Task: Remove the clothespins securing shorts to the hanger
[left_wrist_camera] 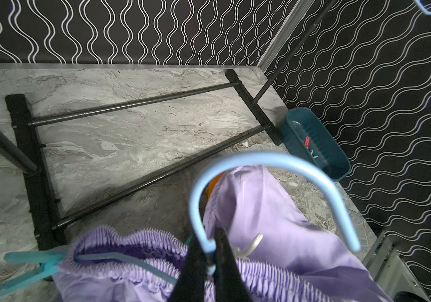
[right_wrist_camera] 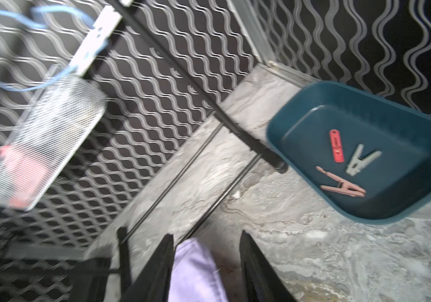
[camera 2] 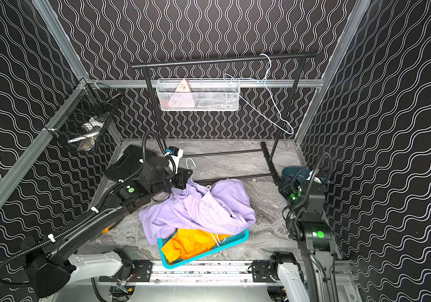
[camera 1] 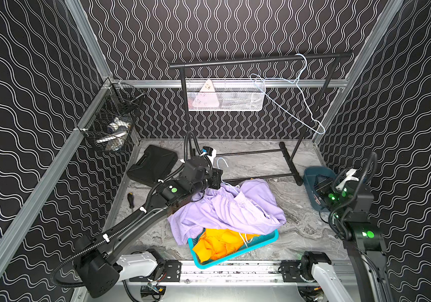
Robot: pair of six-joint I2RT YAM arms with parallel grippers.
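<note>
Purple shorts lie spread over a turquoise basket, their gathered waistband around a blue hanger. My left gripper is shut on the hanger just below its hook. A turquoise clothespin grips the waistband at the left end. A pale curved piece shows beside the left fingers; what it belongs to I cannot tell. My right gripper is open and empty, near the dark teal bin. In that bin lie a red clothespin, a white clothespin and a pink clothespin.
The rack's top bar carries another empty blue hanger. Orange cloth fills the turquoise basket. A black case and a screwdriver lie at left. The floor between shorts and teal bin is clear.
</note>
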